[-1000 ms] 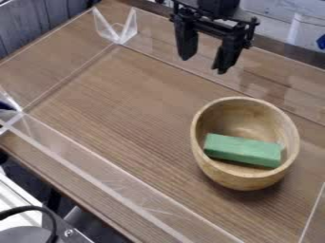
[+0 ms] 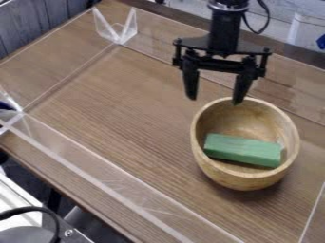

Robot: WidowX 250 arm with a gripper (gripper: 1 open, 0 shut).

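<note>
A tan round bowl (image 2: 214,169) stands on the wooden table at the right, with a green rectangular block (image 2: 244,150) lying inside it. My black gripper (image 2: 214,91) hangs open just above and behind the bowl's back rim, with nothing visible between its fingers.
The wooden tabletop (image 2: 102,95) is clear to the left of the bowl. Clear plastic pieces run along its edges and sit at the back left. A grey and black object (image 2: 23,228) is partly in view at the bottom left corner.
My gripper has come down from the top of the view toward the bowl and turned somewhat. The bowl and green block look unmoved.
</note>
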